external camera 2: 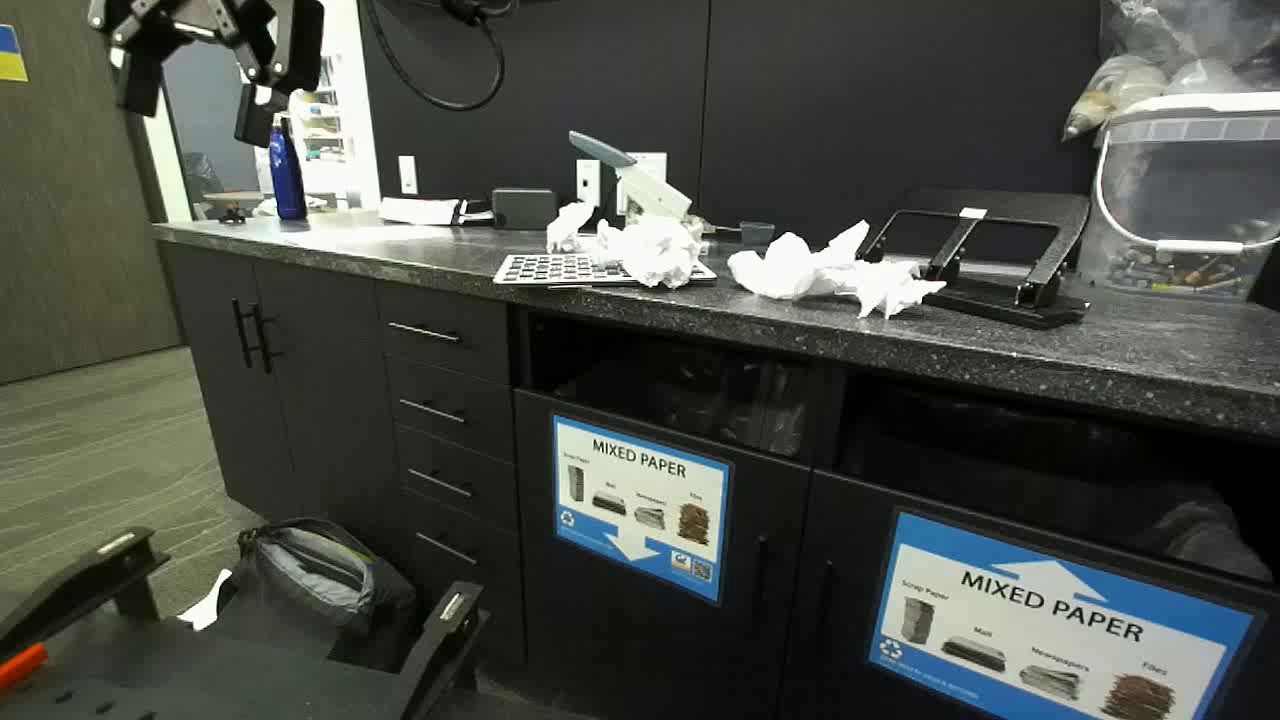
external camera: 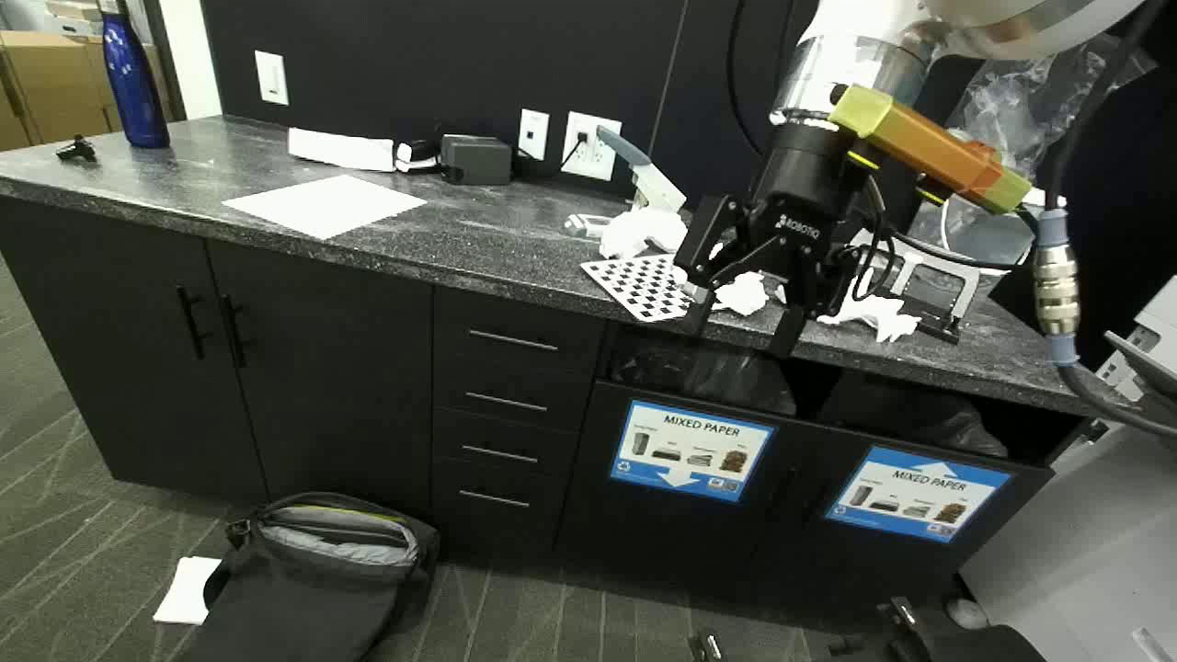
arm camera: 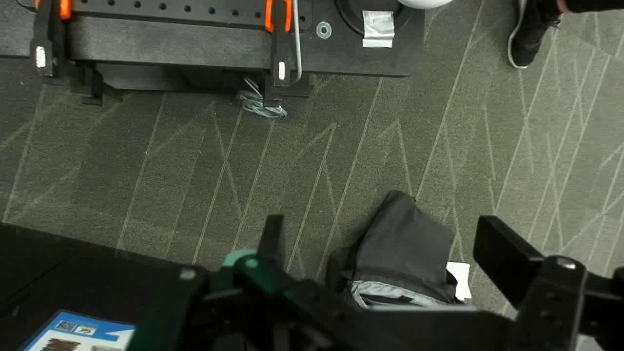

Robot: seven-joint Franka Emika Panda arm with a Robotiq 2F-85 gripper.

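My gripper [external camera: 741, 320] hangs open in front of the counter's edge, its fingertips pointing down. In the wrist view the two fingers [arm camera: 501, 252] stand wide apart, with only floor and a bag visible below the gap. Exterior view 2 has the gripper [external camera 2: 198, 102] at upper left, empty and well above the counter. Crumpled white paper [external camera 2: 659, 250] rests on a flat white board with dark squares [external camera 2: 528, 269]. More crumpled paper [external camera 2: 786, 266] lies to its right, close to a black stand [external camera 2: 1038, 306].
The dark counter [external camera: 474, 232] also holds a white sheet [external camera: 325, 206], a blue bottle [external camera: 132, 83], a grey box [external camera: 475, 160] and a clear bucket [external camera 2: 1182, 180]. Open bin slots sit above the "mixed paper" signs [external camera: 691, 450]. A black bag [arm camera: 406, 243] lies on the floor.
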